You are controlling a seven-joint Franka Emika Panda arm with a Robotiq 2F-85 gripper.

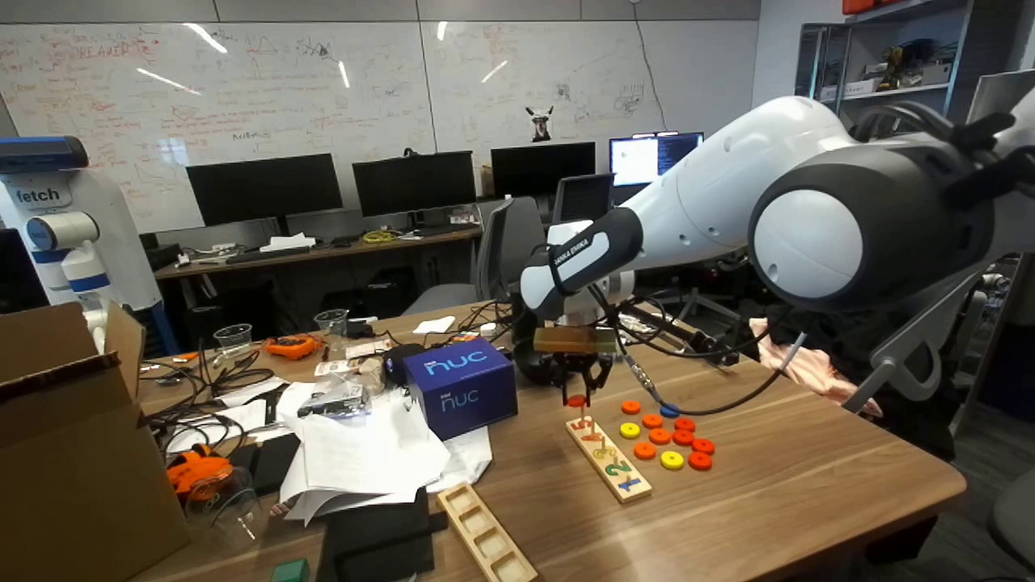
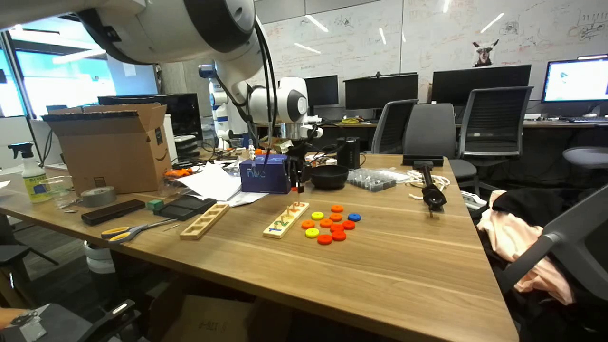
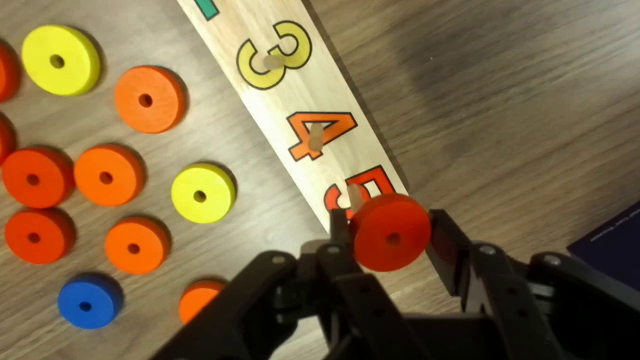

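Note:
A red ring [image 3: 393, 233] is pinched between the two black fingertips of my gripper, its hole facing the camera. It hangs at the 5 end of the wooden peg board [image 3: 339, 96], and in the wrist view it covers part of the red 5 beside the end peg [image 3: 355, 197]. Whether ring and peg touch, I cannot tell. Pegs at the 3 and 4 stand bare. In exterior view 1, the gripper [image 1: 579, 393] with the ring is above the board's far end [image 1: 609, 461].
Loose rings lie on one side of the board: yellow [image 3: 202, 193], orange [image 3: 149, 99], red [image 3: 37, 177] and blue [image 3: 90, 301]. A purple-blue NUC box [image 1: 461, 388] stands close on the other side. An empty wooden tray [image 1: 487, 533] lies nearer the front. The table's right part is clear.

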